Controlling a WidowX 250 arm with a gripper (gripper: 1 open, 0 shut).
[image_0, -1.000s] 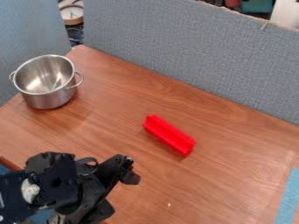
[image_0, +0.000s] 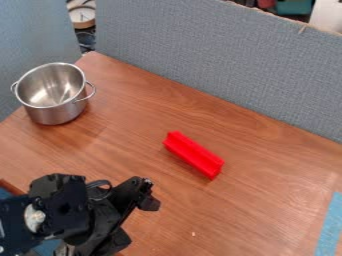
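Note:
A red oblong block (image_0: 194, 153) lies diagonally on the wooden table, right of centre. A steel pot (image_0: 52, 100) with two wire handles stands at the upper left, and it looks empty inside. My black gripper (image_0: 144, 195) is low at the bottom left, below and left of the red block and apart from it. Its fingers point toward the right, and nothing shows held in them; how far apart they are is hard to make out from this angle.
Grey padded panels (image_0: 227, 65) border the table at the back and left. The table (image_0: 267, 190) is bare to the right of the block and in the middle. A strip of blue tape (image_0: 329, 225) runs along the right edge.

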